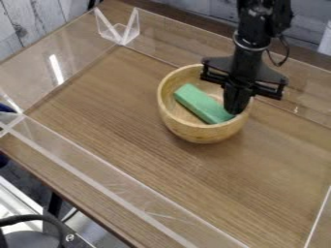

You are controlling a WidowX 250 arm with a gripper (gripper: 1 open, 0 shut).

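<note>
A round light-wood bowl (179, 116) holds a green block (200, 103) lying at a slant inside it. My black gripper (235, 89) reaches down from the top right to the bowl's right side, its lower tip at or just inside the rim beside the block's right end. Its fingers look close together, though the tip is partly blurred and dark; I see nothing held in it.
A clear plastic container (116, 29) stands at the back left. Black cables (37, 229) lie at the bottom left corner. The wooden table (130, 184) is otherwise clear.
</note>
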